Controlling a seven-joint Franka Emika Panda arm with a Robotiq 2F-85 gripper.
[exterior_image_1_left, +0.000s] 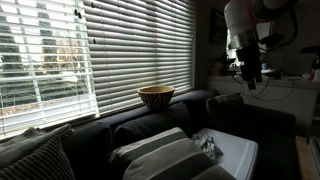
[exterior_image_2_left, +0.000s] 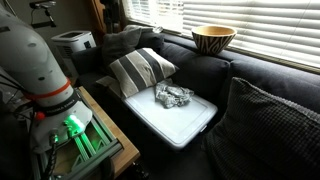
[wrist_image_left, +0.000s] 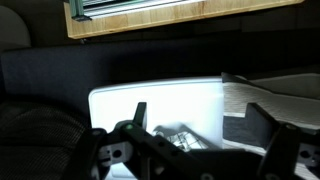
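My gripper is open above the couch, its two dark fingers spread wide with nothing held between them. Below it in the wrist view lies a white flat-topped bin or tray (wrist_image_left: 112, 108), and part of a crumpled grey-white cloth (wrist_image_left: 182, 136) shows on it between the fingers. Exterior view 2 shows the whole cloth (exterior_image_2_left: 173, 95) on the white surface (exterior_image_2_left: 150, 113). In exterior view 1 the gripper (exterior_image_1_left: 252, 82) hangs high at the right, well clear of the cloth (exterior_image_1_left: 207, 145).
A striped pillow (exterior_image_2_left: 140, 71) lies beside the white surface. On the couch back stands a patterned bowl (exterior_image_2_left: 213, 39), in front of the window blinds. A dark textured pillow (exterior_image_2_left: 262, 130) is at the right. A wooden table edge (wrist_image_left: 185, 20) runs along the wrist view's top.
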